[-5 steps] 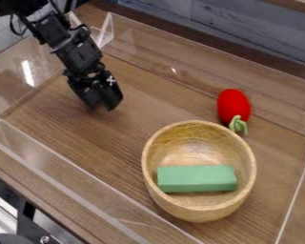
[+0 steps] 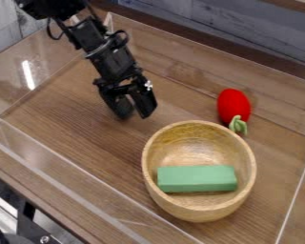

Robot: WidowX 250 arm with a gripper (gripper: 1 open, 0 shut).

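Note:
My black gripper (image 2: pixel 130 103) hangs low over the middle-left of the wooden table, open, its dark fingers pointing down toward the surface; whether they touch it I cannot tell. To its right are a red object with a green end (image 2: pixel 234 107) and, lower down, a round tan bowl (image 2: pixel 162 157) holding a green rectangular block (image 2: pixel 196 178).
The wooden table (image 2: pixel 79 152) is clear to the left of the bowl and around the gripper. The table's edges show at the top right and lower left, with dark cables at the bottom-left corner.
My gripper has moved to the right across the table, closer to the bowl and the red object. The bowl, block and red object have not moved.

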